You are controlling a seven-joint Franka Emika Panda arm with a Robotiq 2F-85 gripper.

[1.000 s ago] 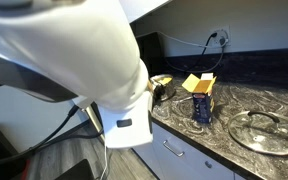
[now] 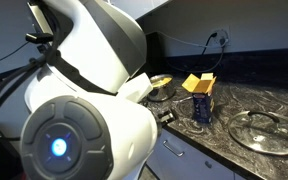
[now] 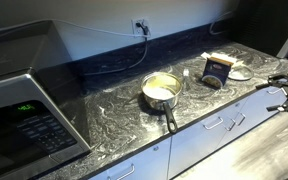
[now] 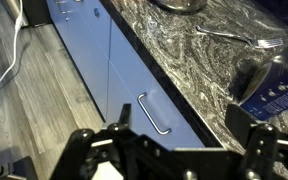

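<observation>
My gripper is open in the wrist view, its black fingers wide apart with nothing between them. Beyond it are the cabinet front and floor. In exterior view 2 the gripper [image 3: 282, 94] hangs at the right edge, in front of the counter and clear of it. A dark blue box [image 2: 201, 103] with open yellow flaps stands upright on the counter. Part of this box [image 4: 275, 86] shows at the right of the wrist view. A pot [image 3: 162, 88] with yellowish contents sits left of the box in exterior view 2, its handle pointing frontward.
A glass lid [image 2: 267, 132] lies on the dark marbled counter [image 3: 114, 117]. Between pot and box is a fork [image 4: 241, 38]. A microwave [image 3: 44, 95] fills the left end. Drawer handles [image 4: 154, 115] jut from the cabinet fronts.
Over the last second the white arm has turned in exterior view 1, its round blue-lit joint coming into view. Box and lid have stayed put.
</observation>
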